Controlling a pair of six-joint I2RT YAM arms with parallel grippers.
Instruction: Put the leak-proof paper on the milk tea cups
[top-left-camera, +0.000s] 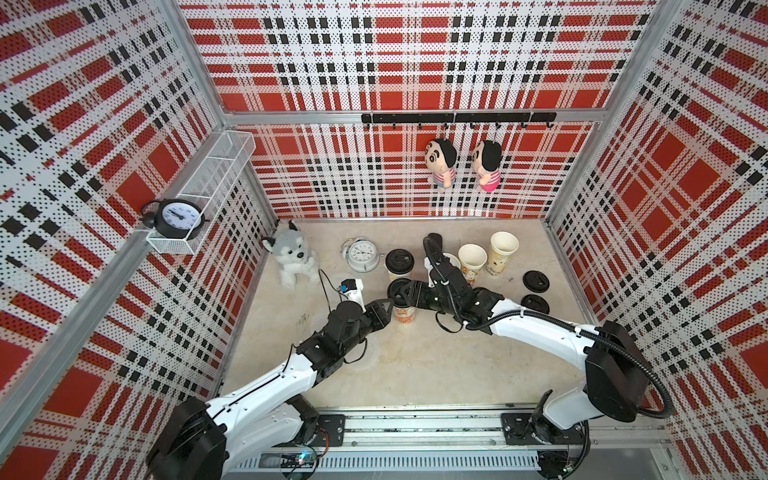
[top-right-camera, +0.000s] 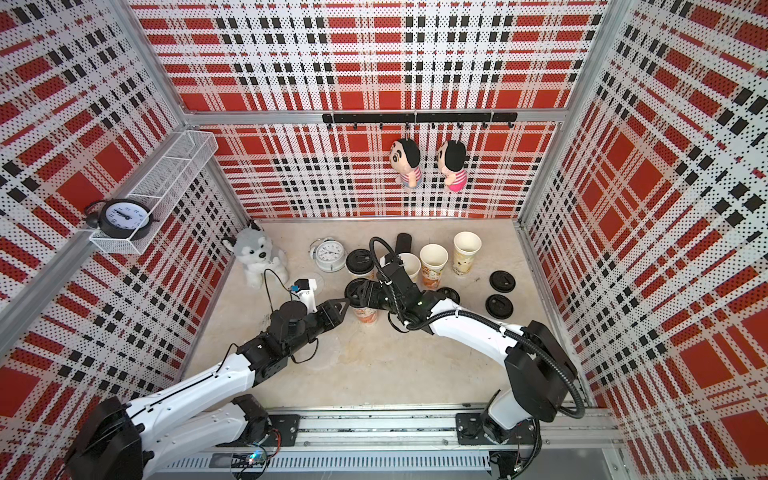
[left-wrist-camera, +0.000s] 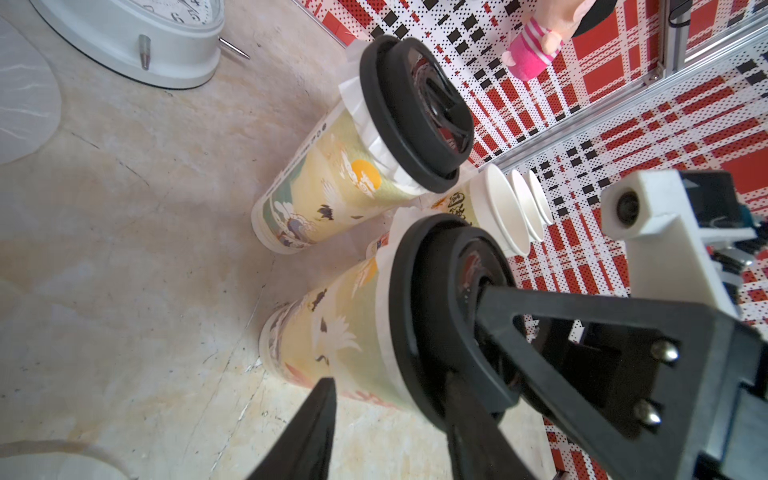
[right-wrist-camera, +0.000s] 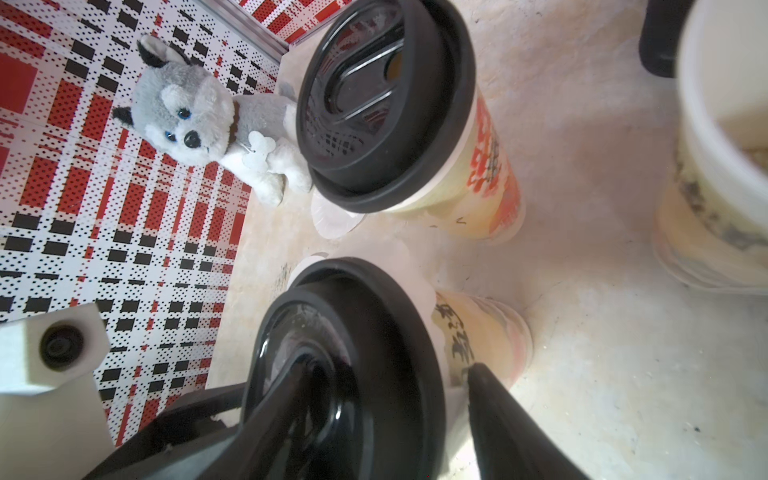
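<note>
The front milk tea cup (left-wrist-camera: 328, 336) stands upright with leak proof paper (right-wrist-camera: 392, 260) showing under its black lid (left-wrist-camera: 424, 312). My right gripper (top-left-camera: 412, 296) is shut on that lid, coming from the right. My left gripper (top-left-camera: 382, 308) is part open at the cup's left side, close to the lid. Behind stands a second lidded cup (left-wrist-camera: 328, 184) with white paper under its rim. White paper discs (left-wrist-camera: 24, 96) lie on the table to the left.
Open cups (top-left-camera: 502, 248) stand at the back right, with loose black lids (top-left-camera: 535, 280) beside them. A husky toy (top-left-camera: 292, 256) and alarm clock (top-left-camera: 364, 254) sit at the back left. The front table (top-left-camera: 416, 376) is clear.
</note>
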